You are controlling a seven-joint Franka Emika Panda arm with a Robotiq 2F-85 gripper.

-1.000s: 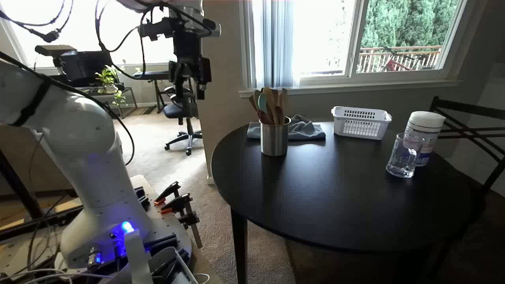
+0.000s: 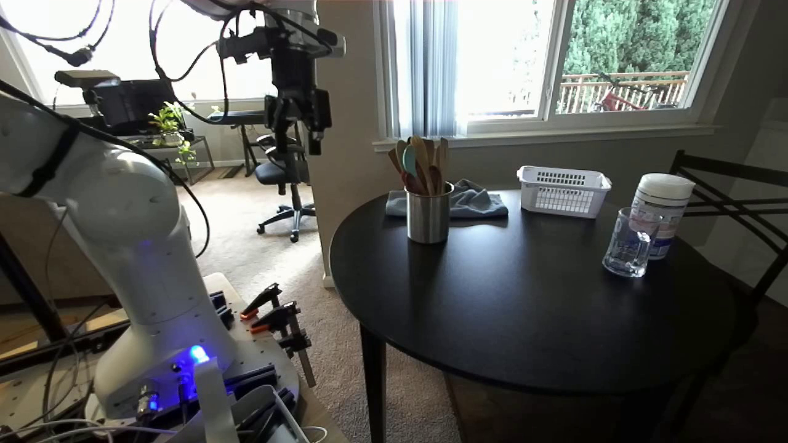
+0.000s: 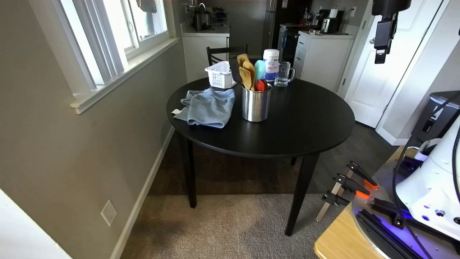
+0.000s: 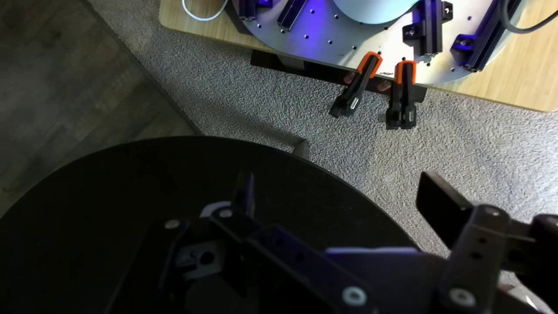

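High above the floor, left of the round table, my gripper (image 2: 297,144) hangs pointing down, open and empty. In the wrist view its two fingers stand wide apart, with one finger pad (image 4: 442,206) over the carpet. On the black table (image 2: 510,317) stands a steel canister (image 2: 428,218) full of wooden and coloured utensils (image 2: 422,162). A blue-grey cloth (image 3: 209,108) lies crumpled beside it. Farther along are a white plastic basket (image 2: 563,193), a clear glass mug (image 2: 626,247) and a white-lidded tub (image 2: 665,203) just behind the mug. Everything on the table is well apart from the gripper.
The front and middle of the tabletop are bare. A dark chair (image 2: 731,210) stands at the far right, and a window (image 2: 502,66) is behind the table. Orange-tipped clamps (image 4: 361,83) jut from the robot's base toward the table.
My gripper has hardly moved in exterior view 1. The objects on the table have not moved.
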